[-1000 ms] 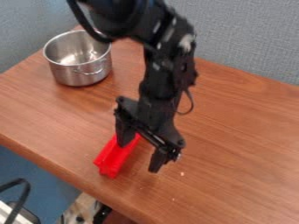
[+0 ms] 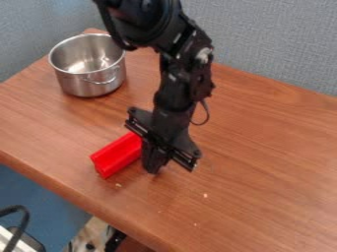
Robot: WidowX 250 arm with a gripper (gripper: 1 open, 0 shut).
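A red block (image 2: 113, 157) lies on the wooden table near its front left edge. The black gripper (image 2: 153, 159) is low at the block's right end, its fingertips close to the tabletop and partly hidden by its own body. It looks shut; whether anything is between its fingers is not visible.
A steel pot (image 2: 87, 69) stands at the back left of the table. The right half of the table is clear. The table's left edge drops to a blue floor, with cables at the lower left.
The gripper has drawn its fingers together from a wider spread and shifted slightly left. The red block has moved a little up and left and turned since one second ago.
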